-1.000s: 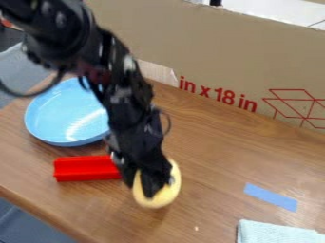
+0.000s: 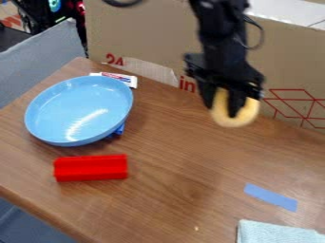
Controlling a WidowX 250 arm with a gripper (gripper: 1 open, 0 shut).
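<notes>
My gripper [image 2: 230,93], black and somewhat blurred, is raised near the cardboard at the back, right of the blue plate, shut on a pale yellow round object [image 2: 235,113]. The blue plate [image 2: 79,111] lies on the left of the wooden table. A red block [image 2: 90,167] lies in front of the plate, near the table's left edge.
A blue tape strip [image 2: 271,197] and a pale cloth [image 2: 273,233] are at the front right. A cardboard panel [image 2: 140,38] stands along the back. The table's middle is clear. A small blue item is partly hidden beside the plate.
My gripper has moved up, back and to the right with the yellow object, away from the front middle, uncovering the plate and the table's middle.
</notes>
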